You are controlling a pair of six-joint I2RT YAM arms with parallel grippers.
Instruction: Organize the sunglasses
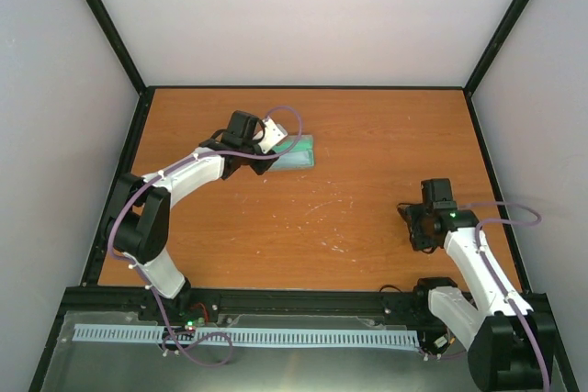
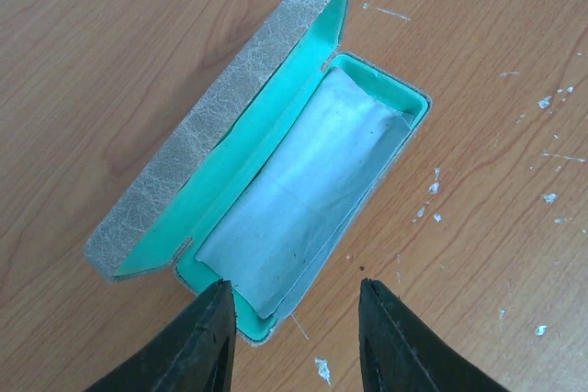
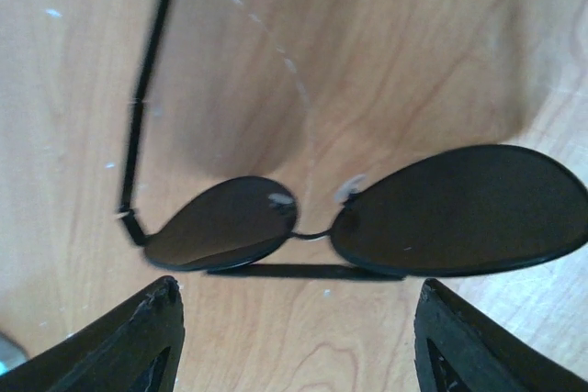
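In the left wrist view an open glasses case (image 2: 303, 185) with teal lining, grey lid and a pale cloth inside lies on the table; my left gripper hangs over its near end, open and empty. The case also shows in the top view (image 1: 296, 158), partly behind that arm. Dark sunglasses (image 3: 459, 208) lie on the table in the right wrist view, one temple stretched upward at the left, the other folded behind the lenses. My right gripper is open just short of them, nothing between its fingers.
The wooden table (image 1: 340, 126) is mostly bare, with pale scuff marks in the middle. Black frame rails and white walls border it at the back and sides. My right arm stands along the right edge.
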